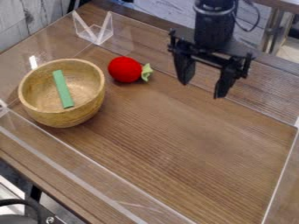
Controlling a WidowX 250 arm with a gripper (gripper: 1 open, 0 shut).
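The black robot gripper hangs over the upper right of the wooden table, its dark fingers pointing down with an empty-looking space between them; whether it is open or shut is hard to tell. A red object with a green top, like a tomato or pepper, lies left of the gripper. A wooden bowl on the left holds a green stick-like item.
A clear plastic container stands at the back left. The centre and front of the table are bare. The table's edge runs along the left, and a dark cable shows at the bottom left.
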